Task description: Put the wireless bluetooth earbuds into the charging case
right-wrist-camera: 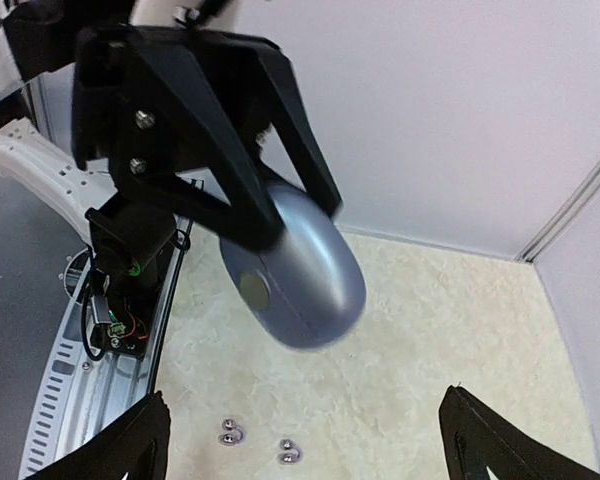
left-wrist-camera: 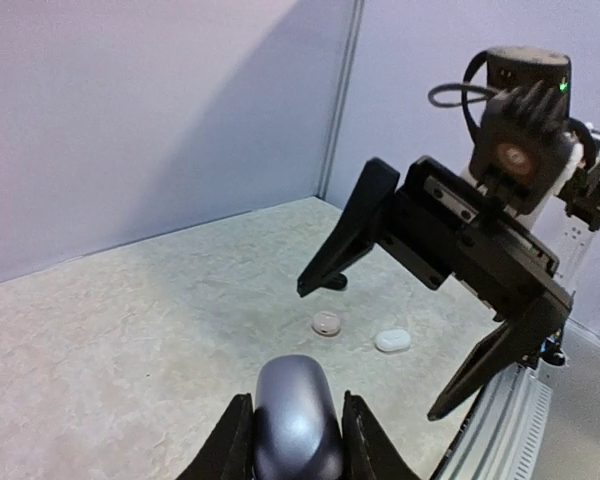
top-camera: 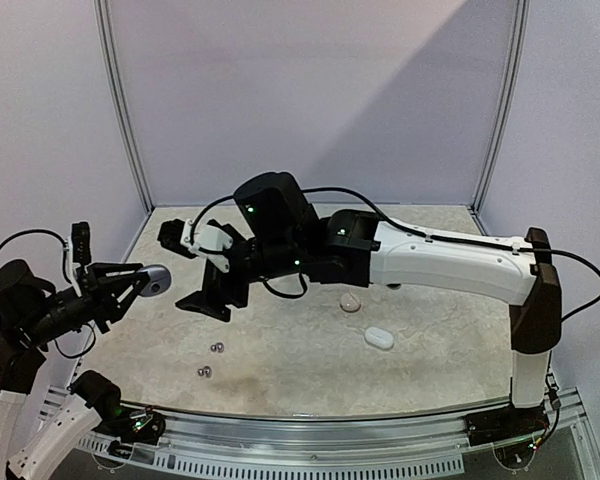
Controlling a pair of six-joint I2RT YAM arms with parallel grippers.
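My left gripper (top-camera: 130,280) is shut on the bluish-silver charging case (top-camera: 155,281), held in the air at the left; it fills the bottom middle of the left wrist view (left-wrist-camera: 296,415) and hangs in the right wrist view (right-wrist-camera: 310,280). My right gripper (top-camera: 195,270) is open, just right of the case and apart from it, its fingers empty. Two small silver earbuds (top-camera: 217,348) (right-wrist-camera: 290,452) lie on the table at front left.
A white oval object (top-camera: 379,338) and a pale round object (top-camera: 349,302) lie on the right middle of the table (top-camera: 280,370). The right arm stretches across the back half. The middle front is clear.
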